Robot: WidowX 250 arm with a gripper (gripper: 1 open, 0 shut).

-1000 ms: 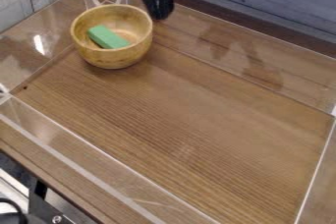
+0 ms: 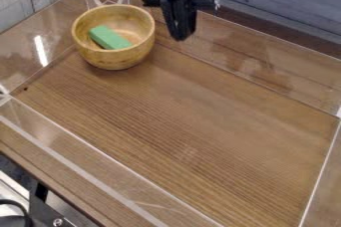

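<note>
My dark gripper (image 2: pixel 178 22) hangs at the top centre of the camera view, above the table to the right of a wooden bowl (image 2: pixel 132 56). Its fingers point down and look close together, with nothing seen between them. A green block (image 2: pixel 110 37) lies inside the bowl, on its left side.
The wooden table (image 2: pixel 200 131) is bare to the right of and below the bowl. Its raised edges run along the left and right, and a pale wall stands at the upper left. Black cables lie at the lower left corner.
Compared with a second ago, my gripper has come lower into view. The bowl and green block look unmoved.
</note>
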